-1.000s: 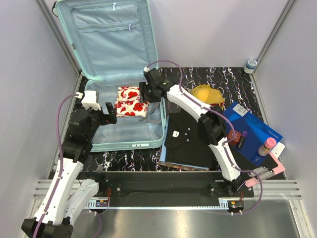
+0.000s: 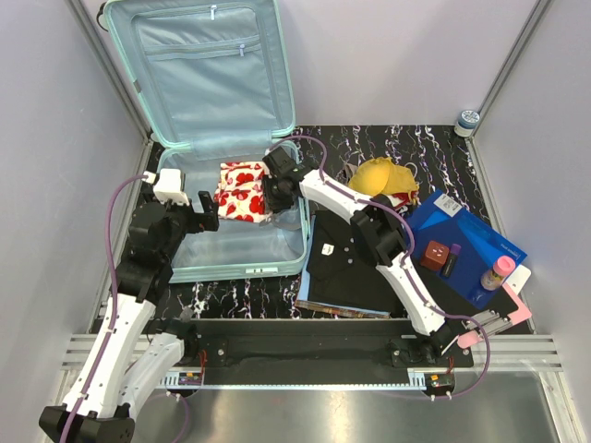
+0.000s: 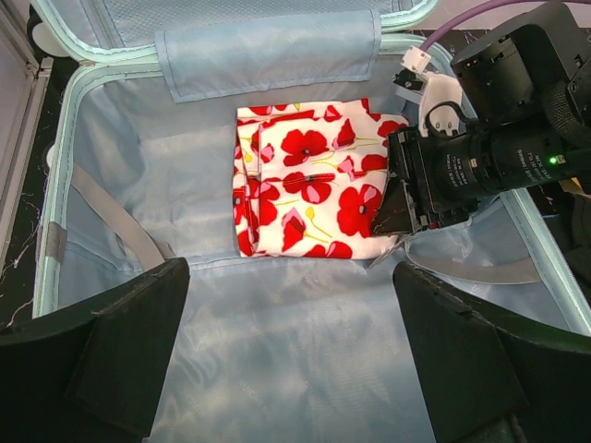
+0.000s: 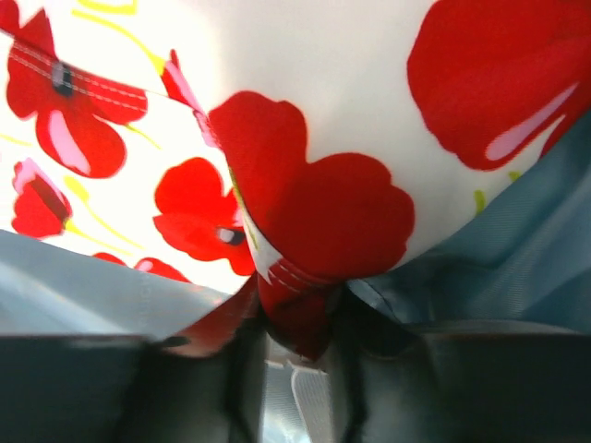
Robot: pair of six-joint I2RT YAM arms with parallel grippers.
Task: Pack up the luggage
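The folded white cloth with red flowers (image 2: 241,191) lies inside the light blue suitcase (image 2: 212,269), toward the back of its lower half. Over the left side of the case, my left gripper (image 2: 205,210) is wide open and empty; its fingers (image 3: 120,341) frame bare lining in the left wrist view. My right gripper (image 2: 269,197) is at the cloth's right front edge. In the right wrist view, a folded red corner of the cloth (image 4: 305,198) sits in the narrow gap between its blurred fingers. Whether they grip it is unclear.
Straps (image 3: 115,217) lie along the case's sides, and its lid (image 2: 208,74) stands open behind. To the right are a dark folded shirt (image 2: 346,268), a yellow hat (image 2: 379,175), a blue folder (image 2: 462,240) and a pink-capped bottle (image 2: 499,270). The case's front half is empty.
My right gripper has moved toward the front and lower along the cloth's right side. The cloth's right front corner looks slightly shifted. My left arm has stayed still.
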